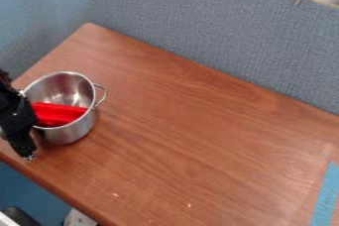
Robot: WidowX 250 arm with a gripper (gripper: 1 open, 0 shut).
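Observation:
A steel pot (77, 90) with a wire handle stands on the wooden table (212, 141) at the left. A red object (59, 116) lies inside it. My black gripper (24, 143) is at the left edge of the view, low beside the pot's left side, mostly cut off by the frame; whether its fingers are open or shut is unclear.
The middle and right of the table are clear. Grey padded panels (212, 42) border the back and left. A strip of blue tape (324, 195) is at the right edge.

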